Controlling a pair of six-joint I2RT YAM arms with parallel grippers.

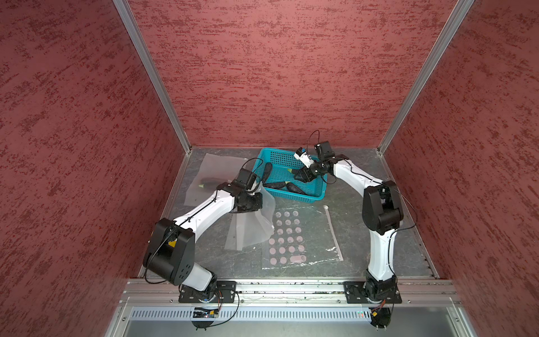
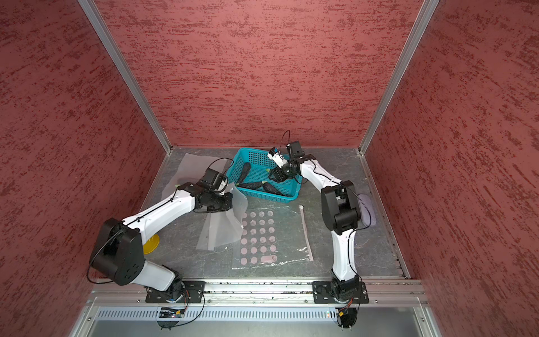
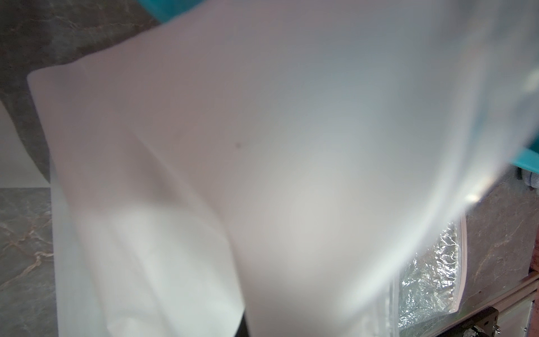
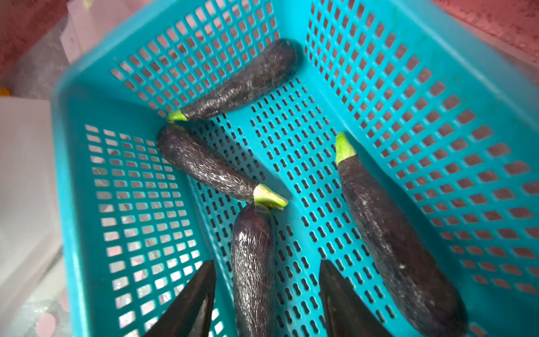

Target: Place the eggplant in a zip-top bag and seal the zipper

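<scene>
A frosted plastic bag (image 3: pixel 280 168) fills the left wrist view; my left gripper (image 1: pixel 252 203) is shut on it, its fingers mostly hidden behind the plastic. The blue perforated basket (image 4: pixel 78 168) holds several dark eggplants, among them one lying upright in the view (image 4: pixel 252 275), one at the right (image 4: pixel 393 236), one in the middle (image 4: pixel 202 163) and one at the back (image 4: pixel 241 84). My right gripper hangs over the basket with fingers apart around the line of the lower eggplant, holding nothing.
A frosted bag with a green-stemmed eggplant inside lies at the back left. A clear sheet with pink dots (image 1: pixel 308 241) and a white strip (image 1: pixel 332 233) lie in front of the basket. A yellow object (image 2: pixel 150 244) is at the left edge; a pale purple object lies on the table at the right.
</scene>
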